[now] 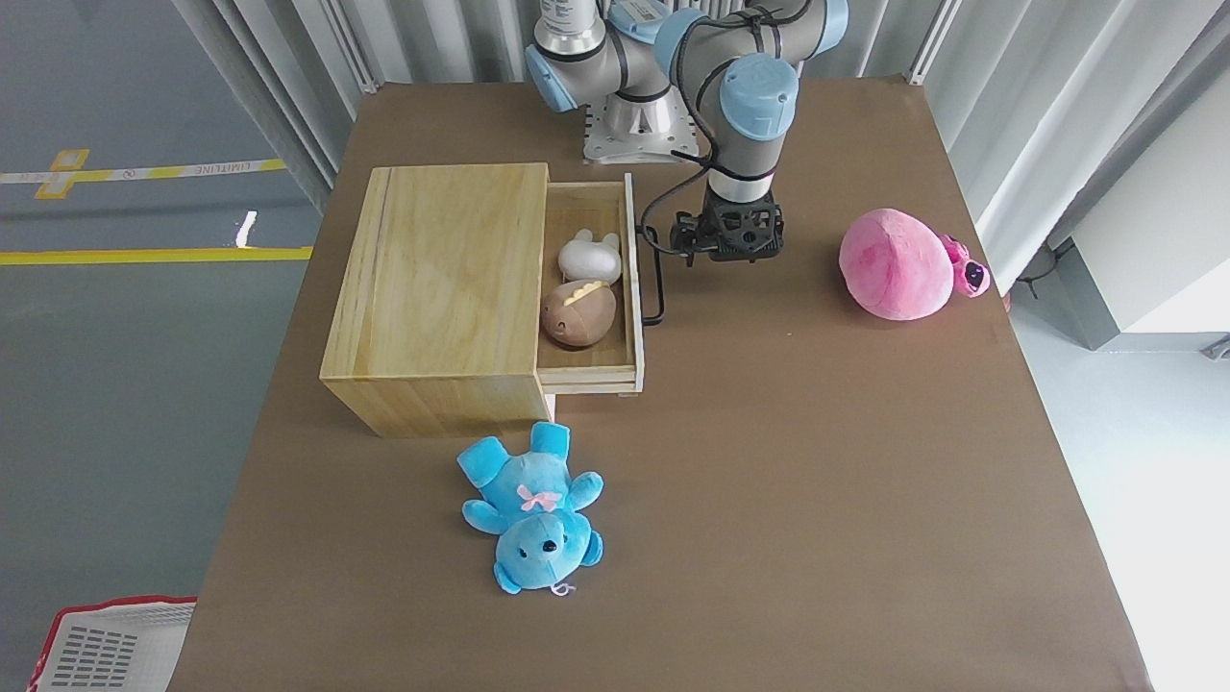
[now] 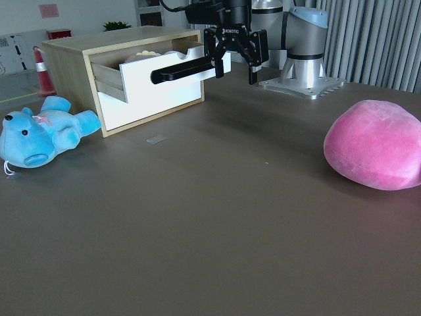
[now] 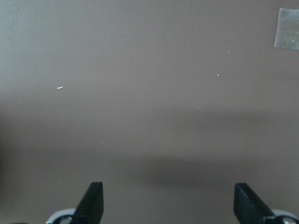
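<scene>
A wooden cabinet has its white-fronted drawer pulled out, holding a white bunny plush and a brown plush. The drawer's black handle faces outward. My gripper hangs just right of the drawer front, beside the handle, its fingertips spread apart over bare tabletop with nothing between them.
A blue bear plush lies in front of the cabinet. A pink plush sits at the table's right edge. The front right of the tabletop is clear. A red-rimmed basket stands off the table at lower left.
</scene>
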